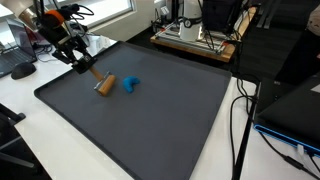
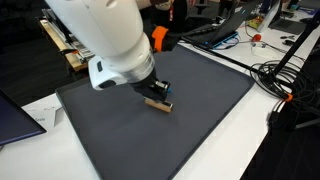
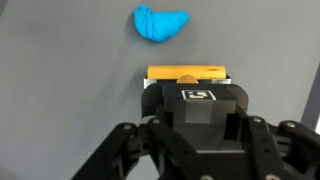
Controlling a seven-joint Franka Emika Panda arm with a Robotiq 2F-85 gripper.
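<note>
My gripper is shut on a wooden tool, low over the left part of the dark mat. In exterior view 1 the tool appears as an orange-brown bar with a short stick rising from it to the fingers. From above, the bar lies crosswise just beyond my gripper, with pale edges at its ends. Exterior view 2 has the bar under the arm, at or near the mat's surface; contact cannot be made out. A crumpled blue thing lies apart from the bar.
Much of the dark mat is bare, especially toward the near side. Black cables lie on the white table to its right. A wooden tray-like piece stands behind the mat.
</note>
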